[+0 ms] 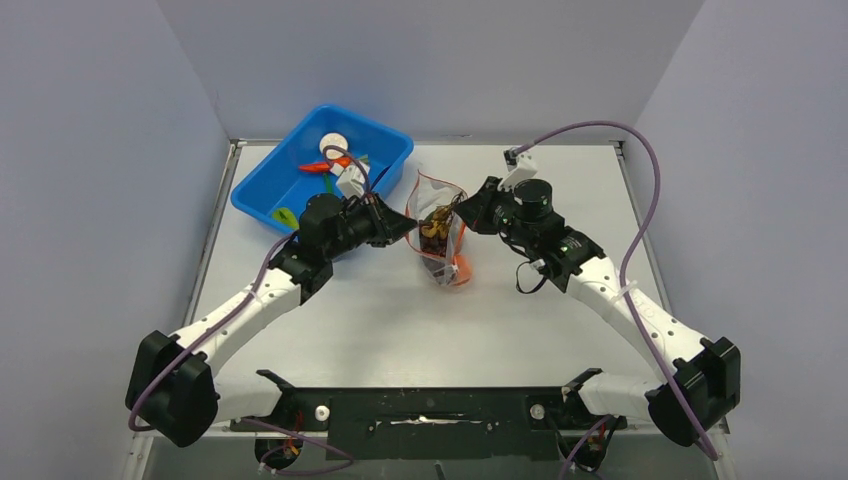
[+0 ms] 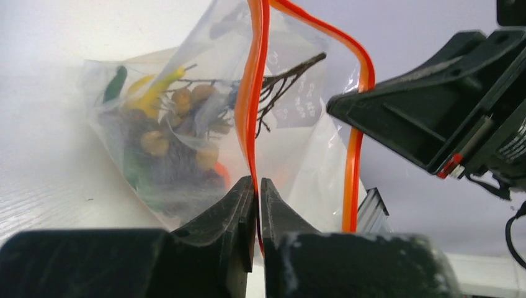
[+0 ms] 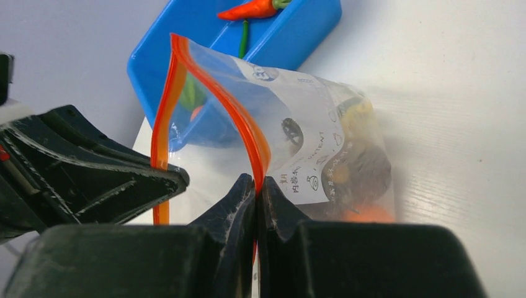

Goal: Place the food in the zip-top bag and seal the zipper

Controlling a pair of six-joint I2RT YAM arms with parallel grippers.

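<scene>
The clear zip top bag (image 1: 436,245), edged in orange, hangs between my grippers, holding mottled brown and yellow food and a dark twiggy stem (image 2: 291,74). My left gripper has one orange zipper edge between its nearly closed fingertips; whether it grips is unclear. My right gripper is shut on the opposite orange edge (image 3: 239,115). In the top view both grippers face each other at the bag's top.
A blue bin (image 1: 270,175) at back left holds an orange-red carrot (image 3: 248,9), a white round item (image 1: 333,144) and green vegetables. The table front and right are clear.
</scene>
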